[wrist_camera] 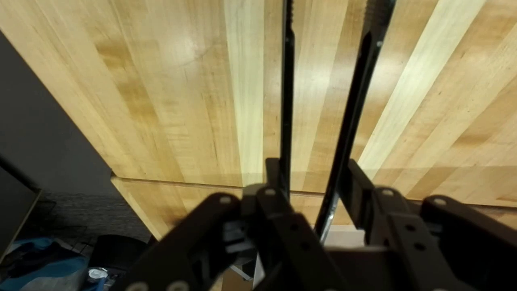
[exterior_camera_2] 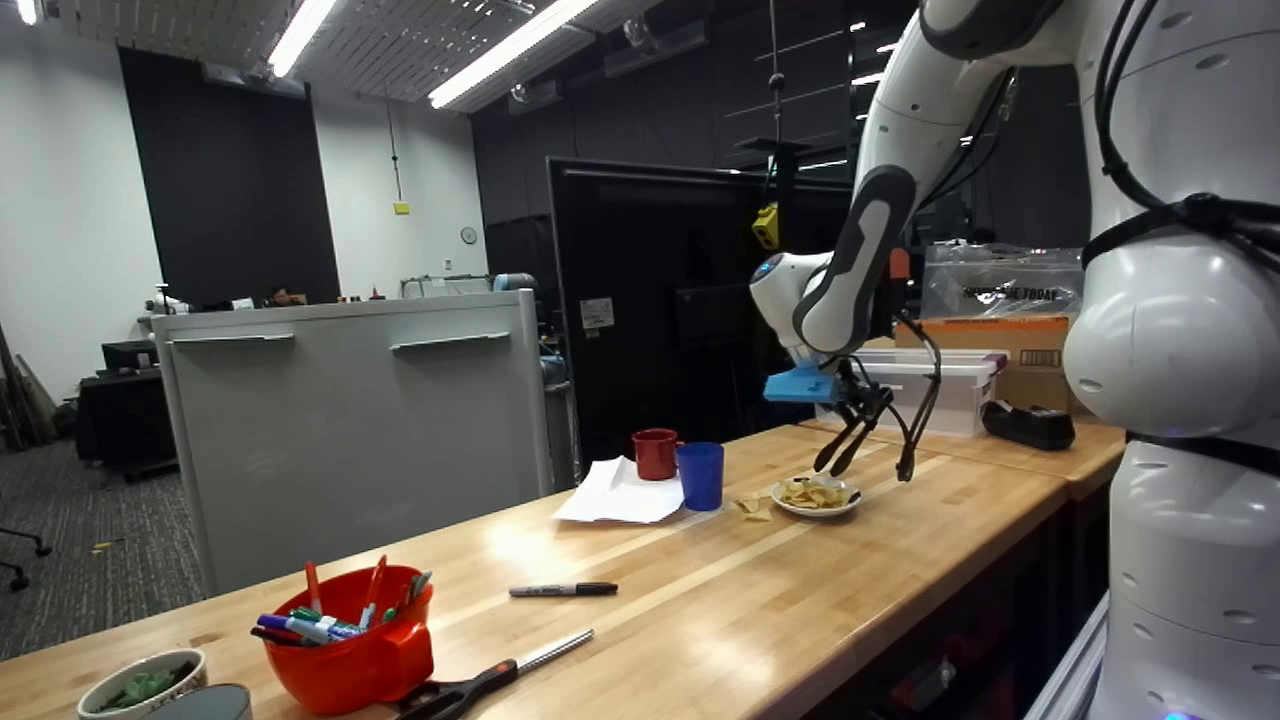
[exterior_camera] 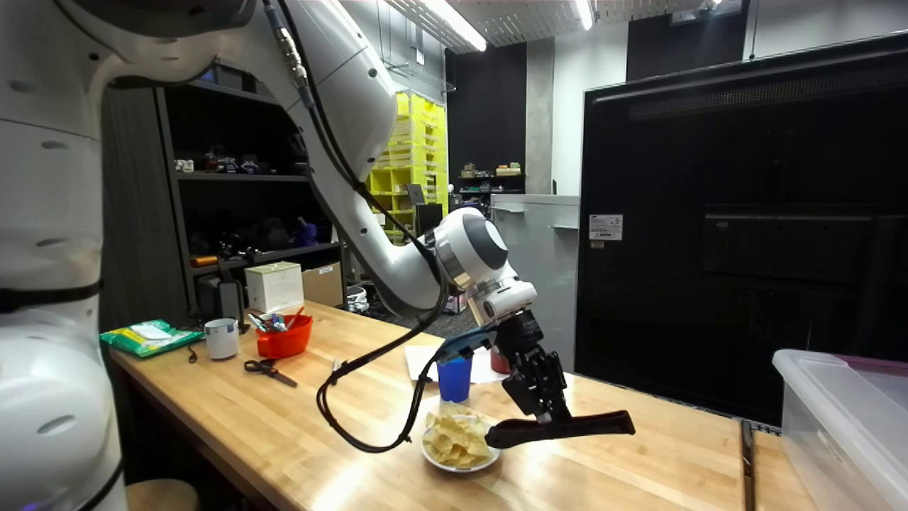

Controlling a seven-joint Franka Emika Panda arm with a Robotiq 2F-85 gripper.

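Note:
My gripper (exterior_camera: 545,412) is shut on a long black tool that looks like tongs (exterior_camera: 587,427), held across its middle. In the wrist view the gripper grips both slim black arms of the tongs (wrist_camera: 288,102); their ridged ends reach the top of the picture, a gap between them and nothing visible in it. A white plate (exterior_camera: 430,460) heaped with yellow chips (exterior_camera: 456,438) stands on the table. One end of the tongs lies near the plate's right side in exterior view 1, apparently above table height. Exterior view 2 shows two dark prongs (exterior_camera_2: 829,451) over the plate's area.
Behind the plate stand a blue cup (exterior_camera_2: 701,475) and a red mug (exterior_camera_2: 655,454) beside white paper (exterior_camera_2: 618,492). A few loose chips (exterior_camera_2: 752,506) lie by the plate. A red container of markers (exterior_camera_2: 348,660), scissors (exterior_camera_2: 504,674) and a marker (exterior_camera_2: 563,589) occupy the other end.

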